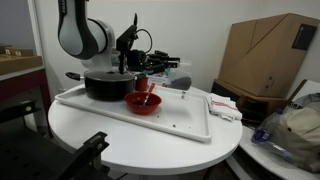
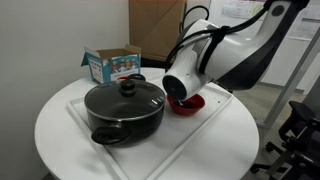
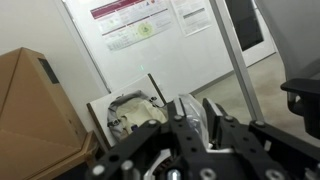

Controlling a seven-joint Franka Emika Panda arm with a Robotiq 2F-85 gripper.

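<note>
In the first exterior view my gripper reaches sideways above and behind a red bowl. The hand is mostly hidden behind the white arm in the second exterior view, just over the same bowl. Seen from the wrist, my gripper is shut; a pale patch shows by its fingertips, and I cannot tell whether it is something held or the background. A red utensil leans in the bowl. Beside the bowl stands a black lidded pot.
A white tray bears the pot and bowl on a round white table. Folded cloths lie at the table's edge. A blue and white box stands behind the pot. The tray's right part is clear.
</note>
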